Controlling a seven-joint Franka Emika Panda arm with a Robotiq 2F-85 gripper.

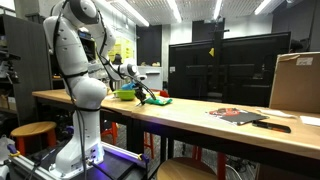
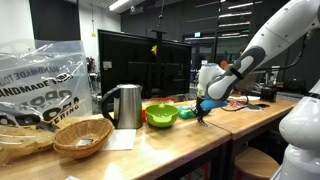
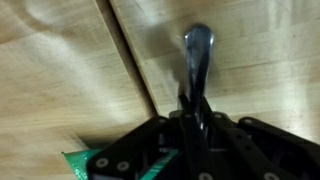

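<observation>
In the wrist view, a shiny metal utensil (image 3: 199, 45), with a rounded spoon-like end, sticks out from my gripper, which is shut on its handle. Pale wood lies beneath it, with a dark seam to the left. A shiny green item (image 3: 78, 162) shows at the lower left, partly behind the gripper. From the side, the gripper (image 2: 204, 116) is low over the table, close to the green item (image 2: 186, 112). The utensil is too small to make out clearly in the exterior views.
A green bowl (image 2: 161, 114), a metal pitcher (image 2: 124, 106) and a wicker basket (image 2: 83, 137) stand along the table. Toward the other end lie a dark flat picture (image 1: 236, 116) and a cardboard box (image 1: 297, 83). Bare tabletop (image 1: 190, 112) lies between.
</observation>
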